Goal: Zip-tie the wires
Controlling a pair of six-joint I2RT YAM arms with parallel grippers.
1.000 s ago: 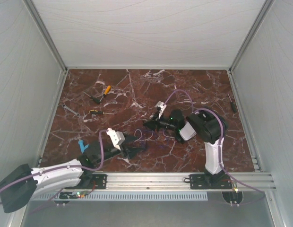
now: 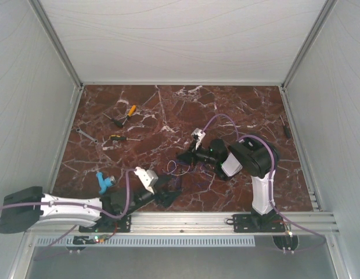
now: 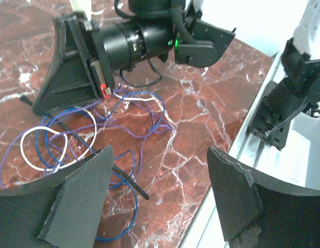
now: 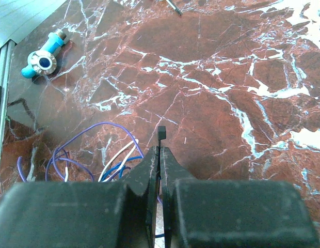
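Blue, purple and white wires (image 3: 64, 155) lie in loose loops on the marble table. A black zip tie (image 3: 134, 186) lies straight across the bundle, apparently under or among the loops. My left gripper (image 2: 171, 189) stands open low beside the bundle, nothing visible between its fingers, which frame the near end of the tie in the left wrist view. My right gripper is shut just above the far side of the wires, its tips by the bundle; a thin dark piece shows at its tips, too small to tell whether it is held.
A blue fitting (image 2: 103, 183) lies just behind the left arm. Screwdrivers (image 2: 125, 138) and a wrench (image 2: 86, 135) lie at the back left, another screwdriver (image 2: 286, 128) at the far right. The table's front rail (image 3: 211, 212) is close to my left gripper.
My left arm has moved slightly right and toward the table's front, its gripper now lower in the top view. The right arm is nearly unchanged.
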